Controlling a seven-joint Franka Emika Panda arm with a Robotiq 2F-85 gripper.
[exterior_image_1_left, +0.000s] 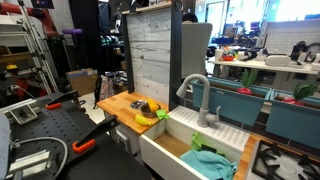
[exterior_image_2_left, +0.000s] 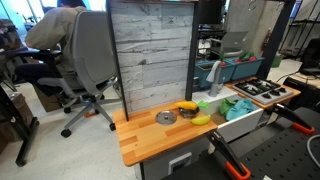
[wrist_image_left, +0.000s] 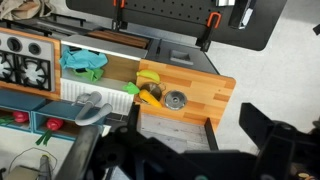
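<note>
In the wrist view my gripper hangs high over the toy kitchen, its dark fingers spread wide at the lower edge, nothing between them. Below lies a wooden counter with a round metal dish, a yellow banana-like piece, an orange-yellow piece and a green piece. A crumpled teal cloth rests inside the white sink, under a grey curved faucet. Neither exterior view shows the gripper clearly.
Beside the sink is a stove. Behind it stand blue bins with red and green items. A white plank panel rises behind the counter. Black stands with orange ends border the front. The counter's outer end is clear.
</note>
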